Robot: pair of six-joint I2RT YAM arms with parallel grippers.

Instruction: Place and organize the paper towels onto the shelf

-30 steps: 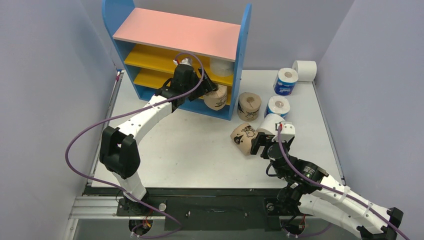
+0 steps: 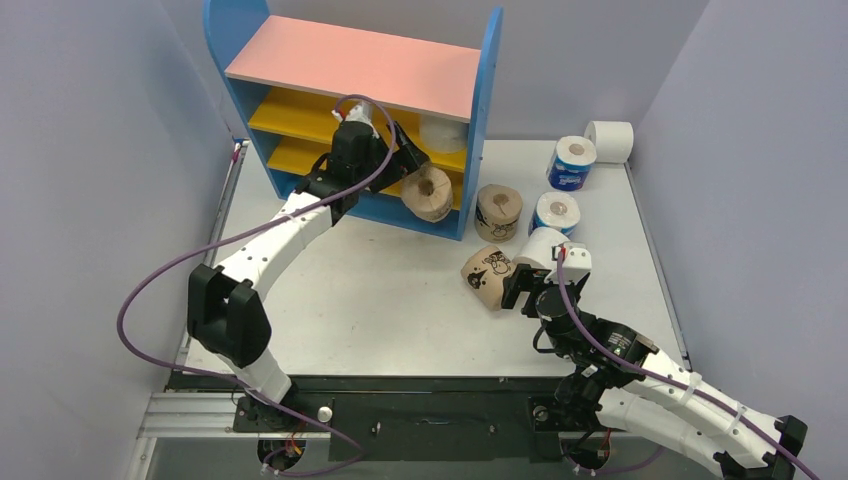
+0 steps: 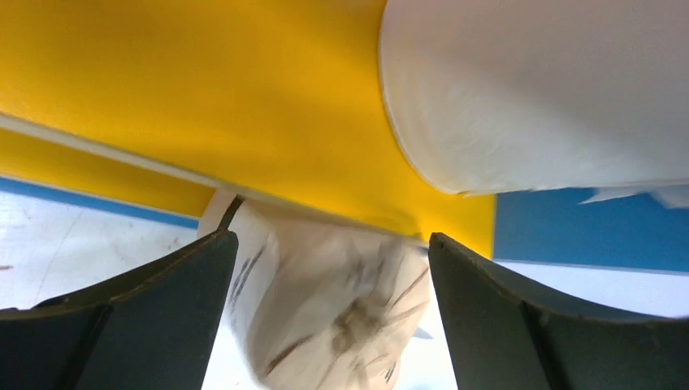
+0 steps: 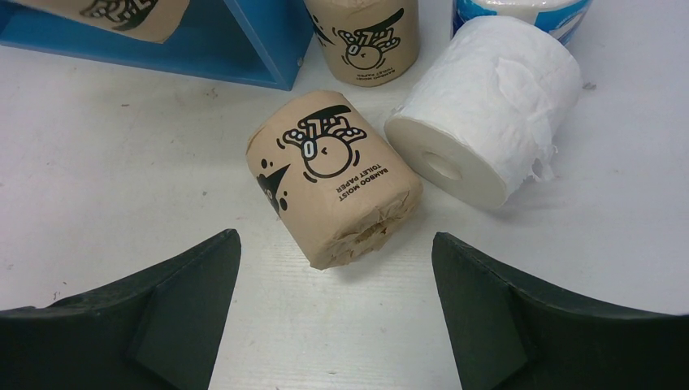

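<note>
At the shelf (image 2: 353, 42), my left gripper (image 2: 408, 142) is open above a kraft-wrapped roll (image 2: 423, 205) sitting low at the right end, tilted and partly out. In the left wrist view that roll (image 3: 317, 309) is blurred between and beyond the open fingers, below a yellow board and a white roll (image 3: 528, 89). My right gripper stands open before a lying kraft roll (image 4: 333, 171) and a lying white roll (image 4: 496, 97). An upright kraft roll (image 2: 498, 205) stands right of the shelf.
Blue-wrapped rolls (image 2: 568, 175) stand at the right, with a white roll (image 2: 607, 140) lying behind. The table's left and front middle (image 2: 360, 310) are clear. Walls border both sides.
My left gripper has moved up and slightly left, off the roll in the shelf, whose end now faces more toward the top camera. My right arm is unchanged.
</note>
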